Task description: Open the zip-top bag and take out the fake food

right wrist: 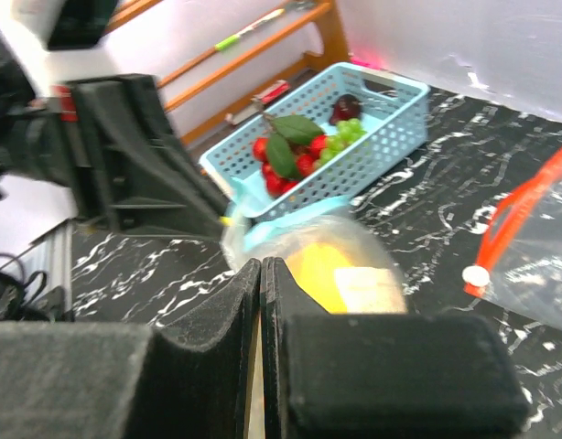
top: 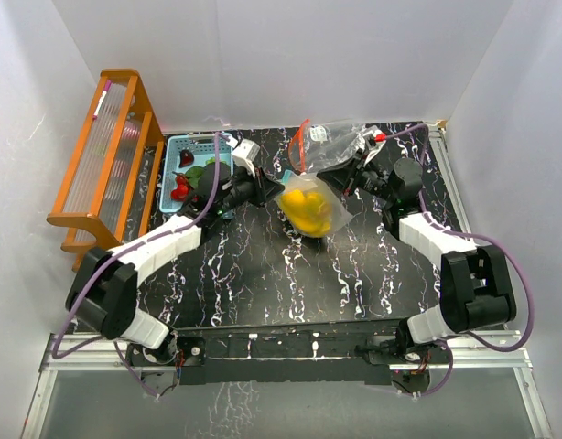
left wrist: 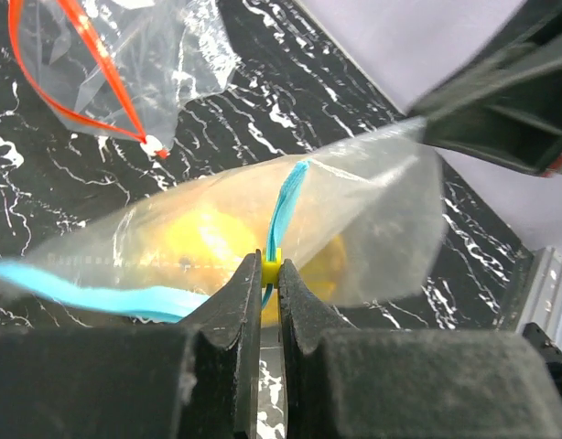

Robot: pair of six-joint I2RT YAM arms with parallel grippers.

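Observation:
The clear zip bag (top: 308, 219) hangs between my two arms over the table, with yellow fake food (top: 304, 208) inside. My left gripper is shut on the small yellow zip slider (left wrist: 271, 273), on the bag's light-blue zip strip (left wrist: 153, 300). At the bag's other end, my right gripper is shut on its clear film, pulled taut near the fingers in the left wrist view. The strip slants across the left wrist view; most of the film at the right fingertips is hidden behind them.
A light-blue basket with fake fruit and vegetables stands at the back left, close by my left arm. Behind the bag lies another clear bag with a red-orange zip (top: 304, 146). A wooden rack (top: 107, 165) stands on the left; the front table is bare.

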